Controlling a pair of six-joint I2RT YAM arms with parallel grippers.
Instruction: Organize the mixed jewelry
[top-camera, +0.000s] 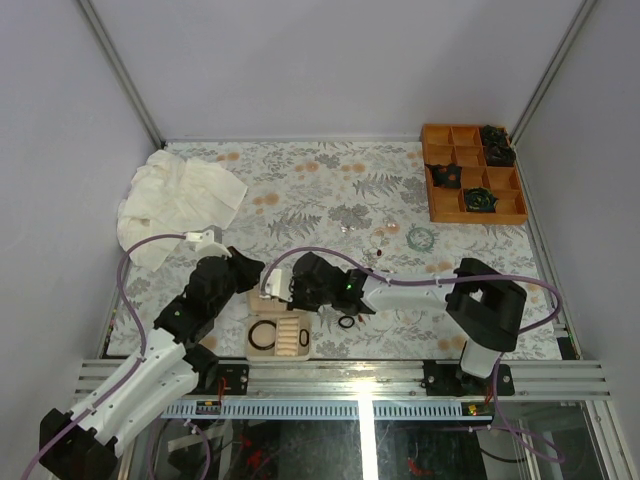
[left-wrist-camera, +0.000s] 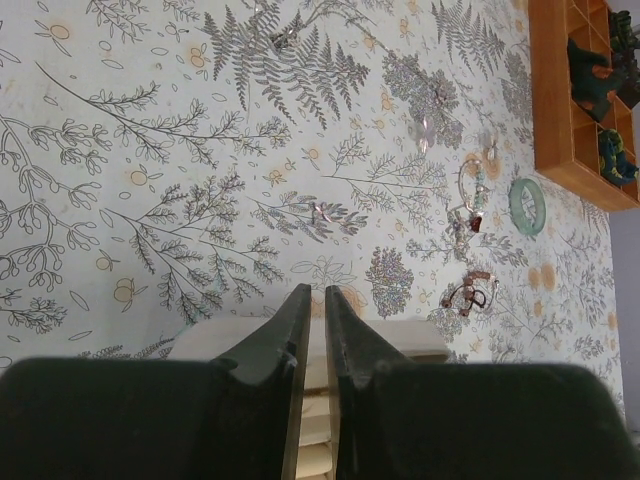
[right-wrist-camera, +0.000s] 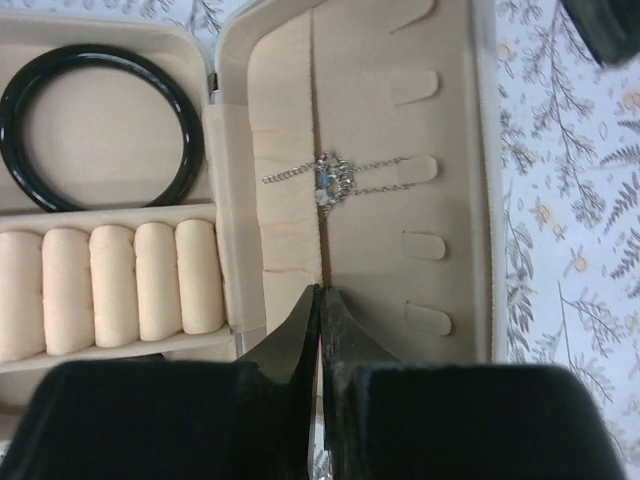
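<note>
The beige jewelry case (top-camera: 258, 350) lies open at the front centre. In the right wrist view a silver chain with blue beads (right-wrist-camera: 335, 180) rests on its flap panel, a black bangle (right-wrist-camera: 176, 140) in one compartment beside cushioned ring rolls (right-wrist-camera: 157, 285). My right gripper is shut over the case, below the chain, nothing visible between its fingers. My left gripper is shut above the case's back edge; I cannot tell what is between its fingertips. A green bangle (left-wrist-camera: 527, 206) and several small jewelry pieces (left-wrist-camera: 468, 293) lie loose on the cloth.
An orange divided box (top-camera: 445, 205) with dark items stands at the back right. A white cloth (top-camera: 175, 200) lies at the back left. A small black ring (top-camera: 346, 322) sits right of the case. The back middle of the table is mostly clear.
</note>
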